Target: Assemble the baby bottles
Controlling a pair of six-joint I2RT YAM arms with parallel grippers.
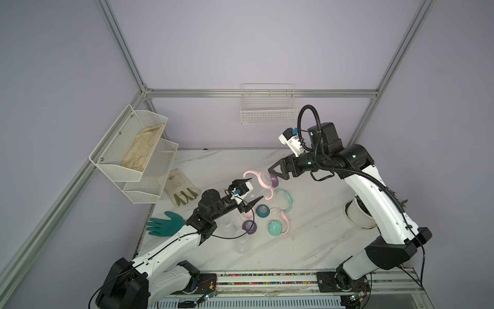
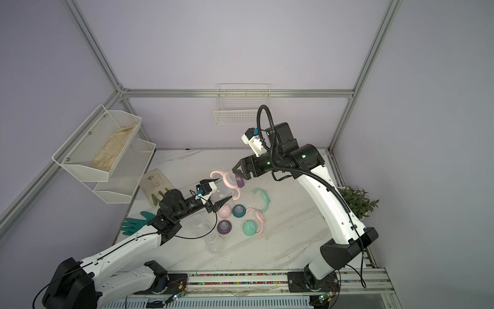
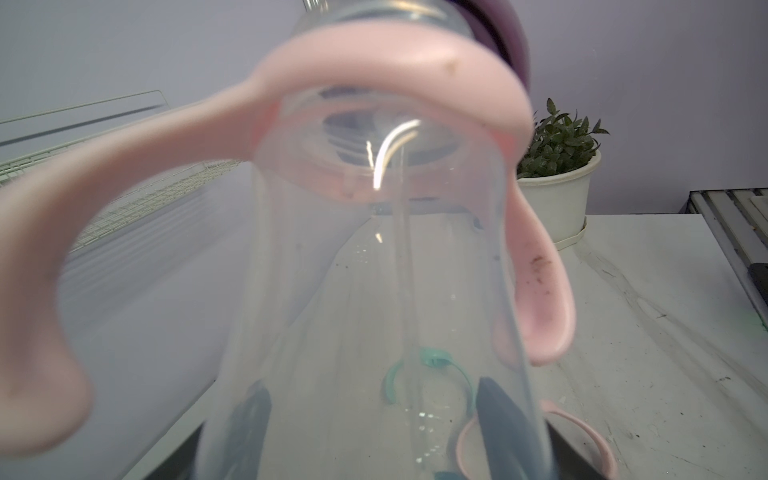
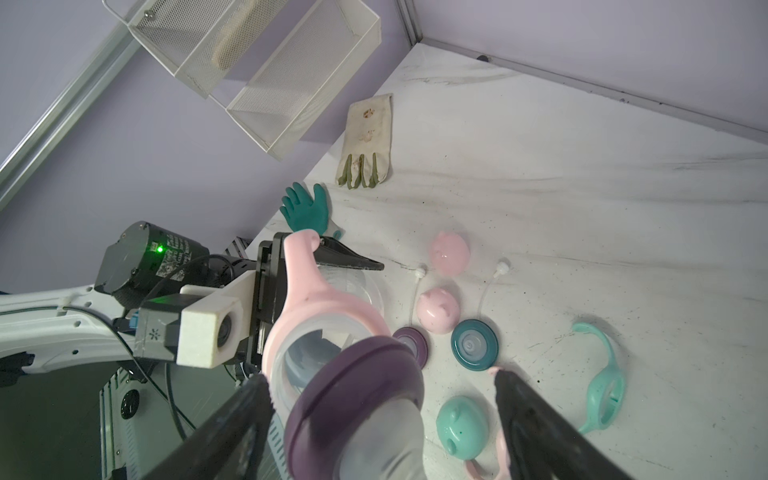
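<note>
My left gripper (image 1: 252, 190) is shut on a clear bottle (image 3: 376, 280) wearing a pink handle ring (image 3: 384, 56), held above the table. A purple collar with a clear nipple (image 4: 352, 408) is tilted at the bottle's top, just below my open right gripper; whether it is seated cannot be told. On the table lie a pink dome (image 4: 449, 253), a pink piece (image 4: 438, 310), a teal ring piece (image 4: 474, 345), a purple ring (image 2: 224, 226), a teal dome (image 4: 462, 425), a teal handle (image 4: 605, 384), another pink handle (image 2: 259, 221) and clear bottles (image 2: 215, 242).
Gloves (image 4: 304, 208) lie at the left beneath white wall baskets (image 1: 154, 180). A potted plant (image 2: 355, 200) stands at the right, partly behind my right arm. The table's back (image 4: 560, 144) is clear.
</note>
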